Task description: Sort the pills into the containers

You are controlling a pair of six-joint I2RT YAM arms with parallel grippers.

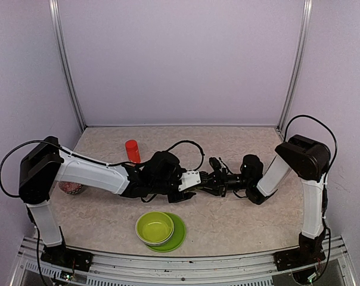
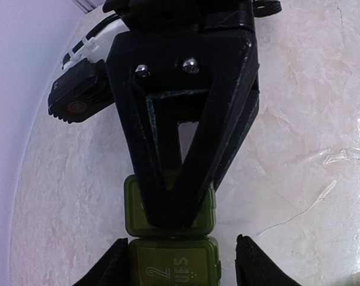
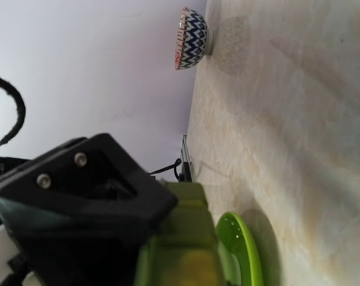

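Note:
A green pill organizer [image 2: 174, 262] with lidded compartments, one marked "2 TUES", is held in the air at mid-table by my right gripper [image 1: 210, 182], shut on it; that gripper's black frame covers part of it in both wrist views. My left gripper has its two fingertips either side of the "2" compartment, part open, with a visible gap at the right finger. In the top view both grippers meet and hide most of the organizer [image 3: 183, 256]. No loose pills can be made out.
A green bowl [image 1: 154, 225] sits on a green plate [image 1: 177, 241] at the front. A red cylinder [image 1: 132, 150] stands behind the left arm, and a patterned bowl [image 1: 70, 189] is at the left, partly hidden. The back right and front right are clear.

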